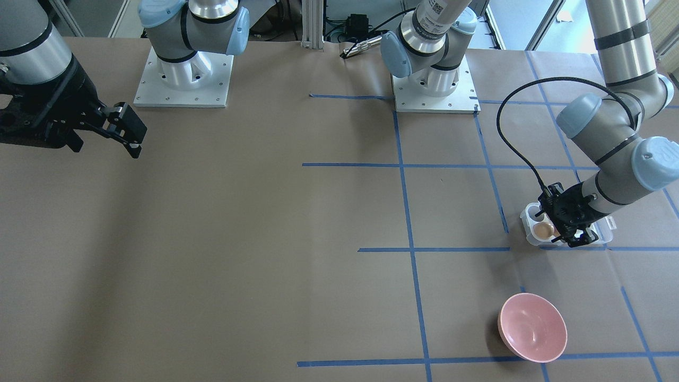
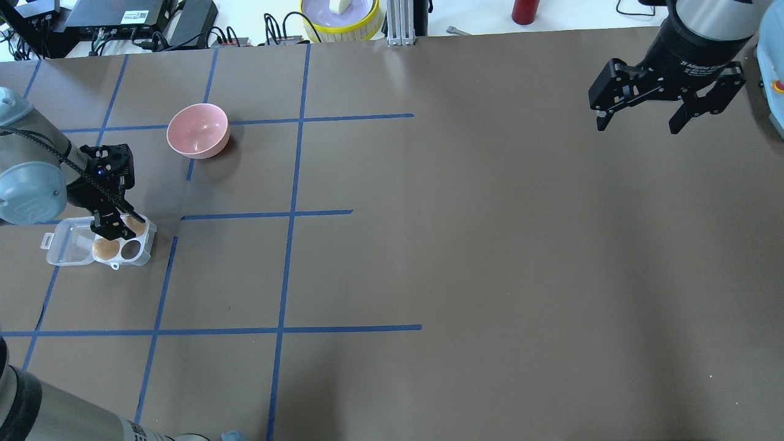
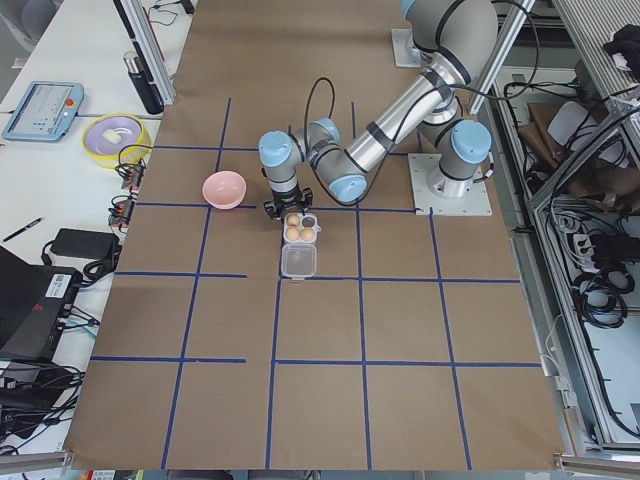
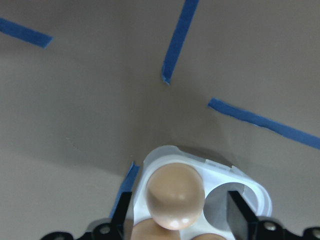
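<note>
My gripper [image 1: 557, 223] [image 3: 290, 208] [image 2: 110, 217] is low over a clear plastic egg carton [image 1: 532, 232] [image 3: 299, 262] [image 2: 72, 242]. In the left wrist view its two fingers stand apart on either side of an egg [image 4: 175, 195] in the carton's white tray [image 4: 255, 197]. The tray holds several eggs and has an empty hollow [image 4: 217, 210] at the right. Whether the fingers touch the egg cannot be told; in the front view the gripper hides part of the carton.
A pink bowl [image 1: 532, 327] [image 3: 224, 189] [image 2: 198, 131] sits apart from the carton on the taped table. Other arms [image 1: 426, 44] [image 2: 669, 88] stand around the edges. The middle of the table is clear.
</note>
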